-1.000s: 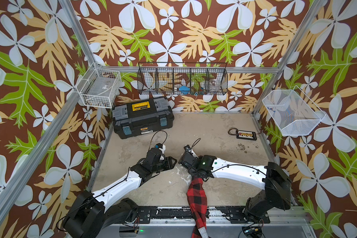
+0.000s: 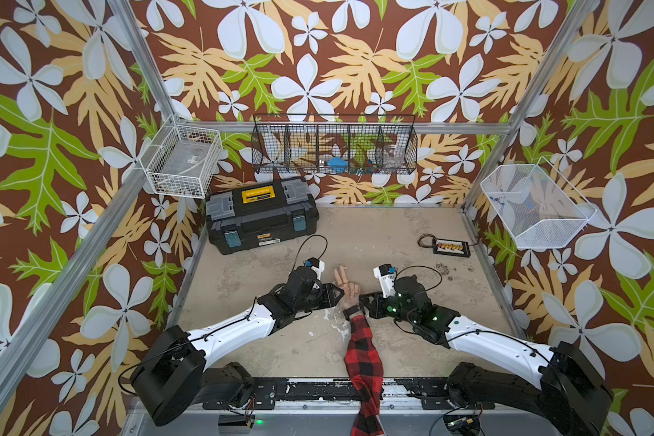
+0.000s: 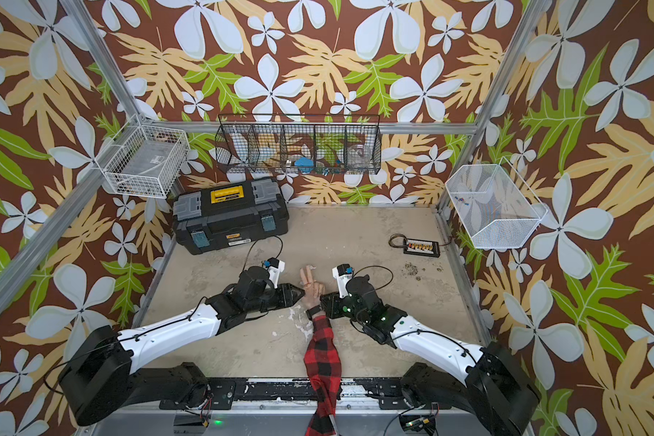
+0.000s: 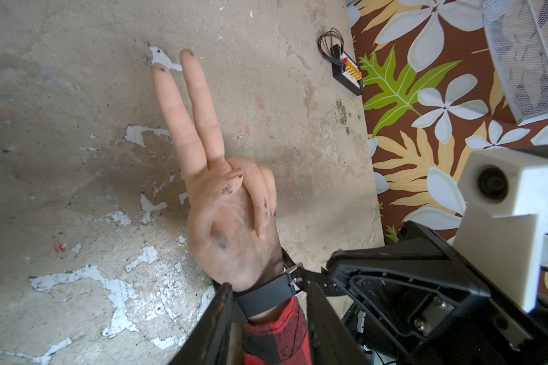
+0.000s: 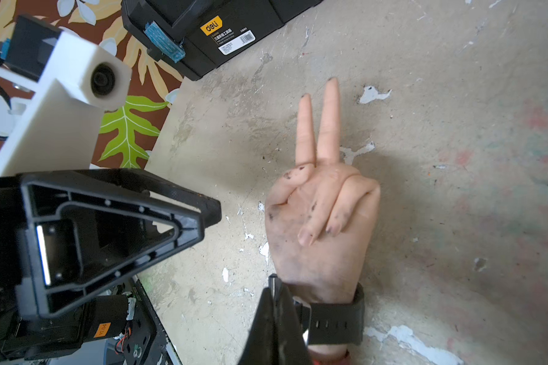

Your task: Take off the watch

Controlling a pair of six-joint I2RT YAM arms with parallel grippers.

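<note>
A hand model [image 4: 225, 219] in a red plaid sleeve lies palm up, two fingers extended. A black watch circles its wrist; in the left wrist view its strap [image 4: 265, 297] shows a silver buckle. My left gripper is part open, its fingertips just below the strap with nothing clearly held between them. My right gripper is shut, its tips at the watch's side in the right wrist view; whether anything thin is between them is hidden.
A black toolbox [image 2: 261, 218] stands at the back left. A power strip [image 2: 450, 247] with cables lies at the right. Wire baskets [image 2: 332, 145] hang above. The table's back middle [image 2: 370, 232] is clear.
My right arm has swung back rightward from over the wrist, and my left gripper has moved right toward it.
</note>
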